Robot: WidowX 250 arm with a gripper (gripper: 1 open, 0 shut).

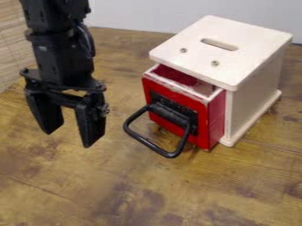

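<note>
A black robot gripper point(70, 120) hangs at the left over the wooden floor, its two fingers apart with nothing between them. To its right stands a white box point(252, 101) with a red drawer, which is slightly pulled out. A black U-shaped handle point(175, 153) sticks out from the drawer toward the gripper, with a gap between them.
Bare wooden floor point(154, 194) fills the foreground and right front. A light wooden panel stands at the back left, and a white wall point(154, 13) runs along the back.
</note>
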